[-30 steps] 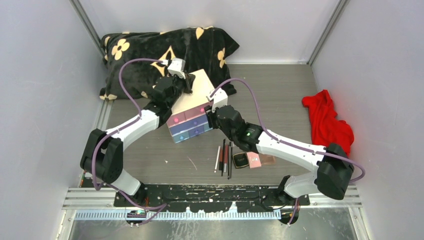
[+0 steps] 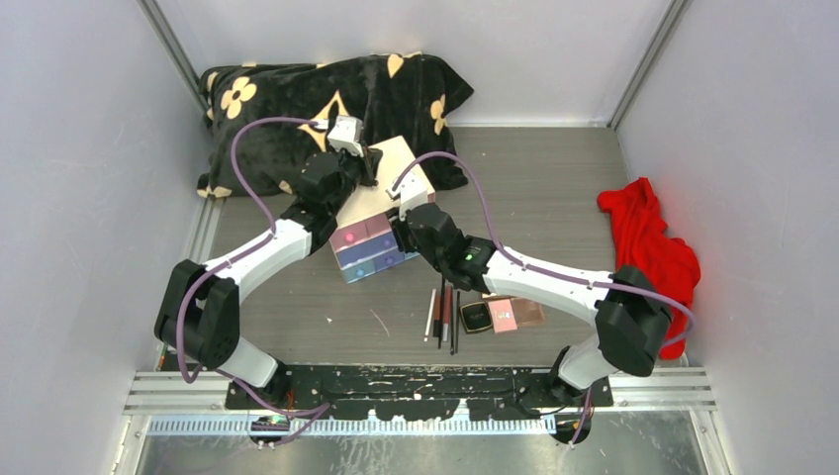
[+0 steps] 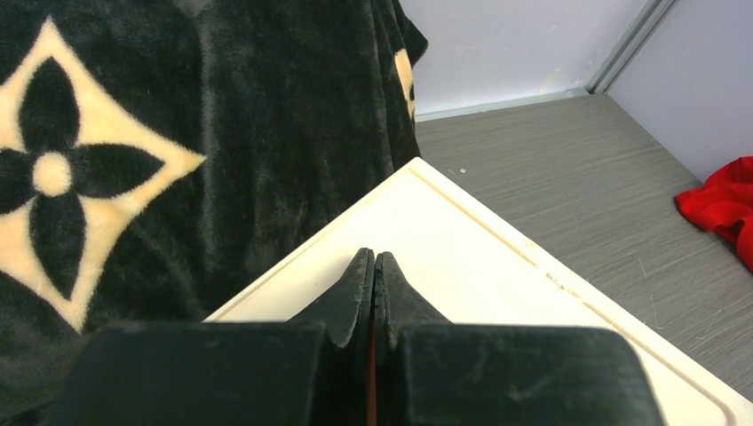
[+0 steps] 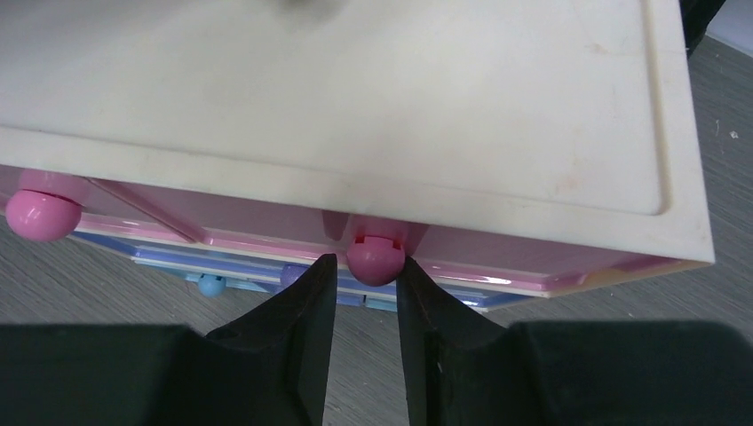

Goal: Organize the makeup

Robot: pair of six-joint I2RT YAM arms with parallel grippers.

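Observation:
A cream-topped drawer unit [image 2: 397, 155] with pink, purple and blue drawers stands below the dark blanket. My left gripper is shut above or against its top. My right gripper is part open at a round pink drawer knob [image 4: 376, 263], its fingertips just below and around it; whether they touch it is unclear. Makeup pencils [image 2: 442, 322], a black compact [image 2: 476, 317] and a pink box [image 2: 502, 316] lie at the front.
A patterned blanket [image 2: 237, 109] lies along the back wall. A red cloth [image 2: 638, 228] lies at the right. The floor at the back right is clear.
My right gripper has moved left and up to the pink drawer's front. The left arm shifted slightly earlier and its gripper is now above or against the unit's top.

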